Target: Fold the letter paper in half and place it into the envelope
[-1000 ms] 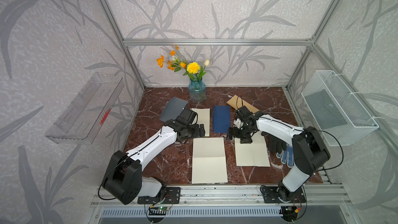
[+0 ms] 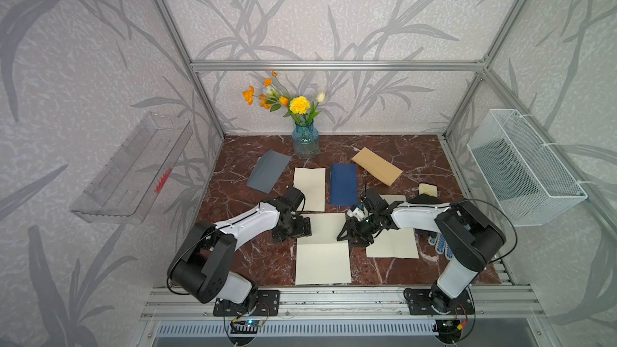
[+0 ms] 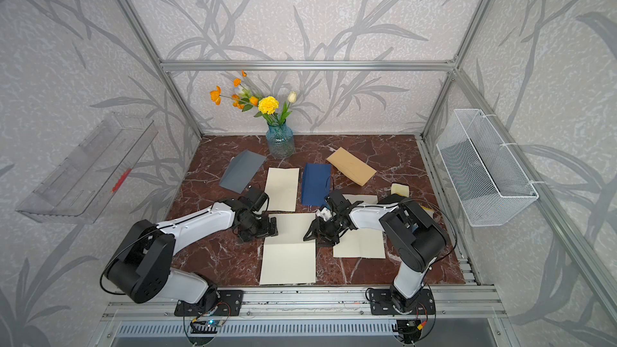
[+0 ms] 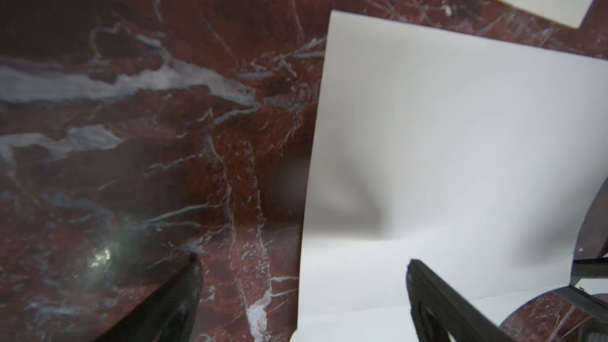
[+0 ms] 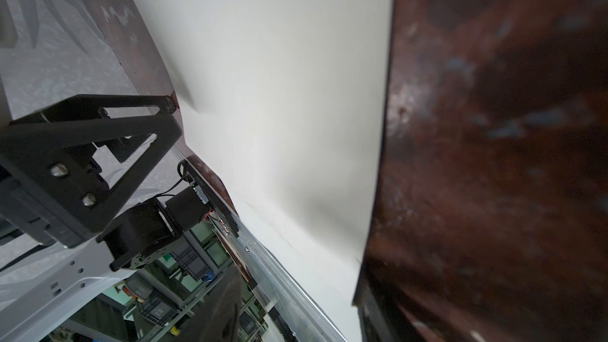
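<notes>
A cream letter sheet (image 2: 323, 263) lies unfolded near the front of the table, with a crease across its middle. At its left edge stands my left gripper (image 2: 300, 226), open; in the left wrist view one finger (image 4: 437, 304) is over the paper and the other over bare marble. My right gripper (image 2: 345, 239) is at the sheet's right edge. In the right wrist view its fingers stand part open, and the paper's edge (image 5: 361, 272) runs close beside one finger (image 5: 376, 310). Whether paper is between them is unclear. A blue envelope (image 2: 344, 184) lies behind.
Behind the sheet lies another cream paper (image 2: 309, 186). A grey envelope (image 2: 270, 171) and a tan envelope (image 2: 377, 165) are at the back, near a flower vase (image 2: 305, 141). Another creased sheet (image 2: 403, 244) lies under the right arm, gloves (image 2: 441, 244) beyond it.
Both grippers have moved forward from behind the sheet to its side edges. The right one has come left onto the edge, its fingers narrowing. The sheet has shifted slightly left.
</notes>
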